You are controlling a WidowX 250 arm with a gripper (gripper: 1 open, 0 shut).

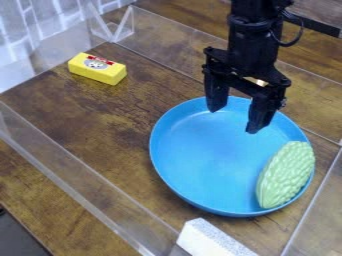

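Observation:
My black gripper (243, 92) hangs open over the back part of a blue round plate (201, 155), its two fingers apart with nothing clearly between them. A light green oval object (285, 175) lies on the right side of the plate. A yellow box (98, 68) with a small printed label lies at the upper left of the wooden surface.
The wooden table (80, 140) is bare to the left of the plate. A white block (214, 237) lies at the bottom, below the plate. Clear transparent edges run along the lower left and right. A small light item behind the gripper is mostly hidden.

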